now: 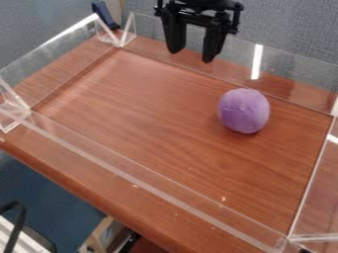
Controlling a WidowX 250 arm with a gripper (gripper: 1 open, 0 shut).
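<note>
A purple ball rests on the wooden table toward the right. Above the back of the table, left of and higher than the ball, my black gripper points down with its two fingers apart and nothing between them.
Low clear plastic walls border the table on all sides. The left and middle of the surface are bare. A grey textured backdrop stands behind, and a dark object is at the back left, outside the walls.
</note>
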